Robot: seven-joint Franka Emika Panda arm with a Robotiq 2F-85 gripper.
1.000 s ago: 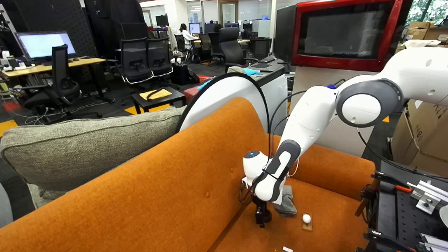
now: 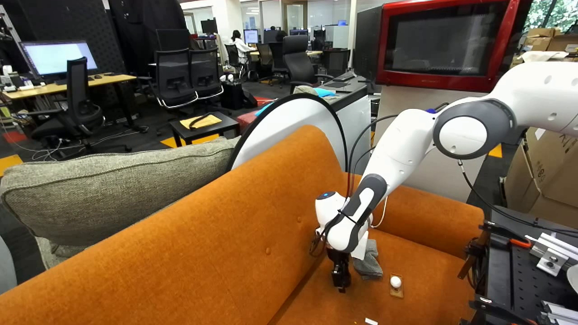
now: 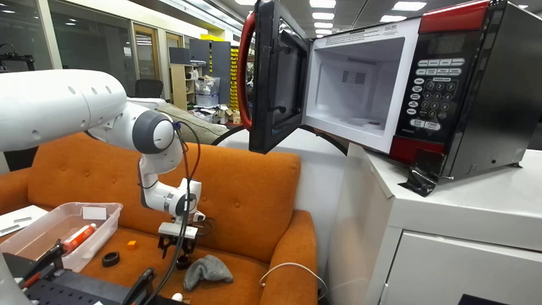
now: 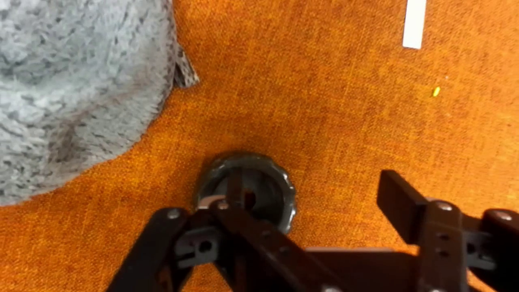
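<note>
My gripper points down over the orange sofa seat, its fingers well apart and nothing gripped between them. A round black ring-shaped piece with a ridged rim [image 4: 288, 192] lies beneath the left finger [image 4: 235, 187]. That finger overlaps the ring's hollow in the wrist view; whether it touches cannot be told. The right finger [image 4: 401, 204] is over bare fabric. A crumpled grey cloth [image 3: 208, 272] lies close beside the ring. In exterior view 1, the dark gripper [image 2: 340, 276] stands just left of the grey cloth [image 2: 369, 262].
A clear plastic bin [image 3: 106, 231] holds an orange bottle [image 3: 78, 238]. Near it lie another black ring [image 3: 111, 259] and an orange cube [image 3: 132, 245]. A white ball [image 2: 395, 281] rests on a small brown plate. The microwave door [image 3: 279, 81] hangs open.
The wrist has turned slightly and shifted a little to the right in exterior view 1. The cloth and the white ball have stayed in place.
</note>
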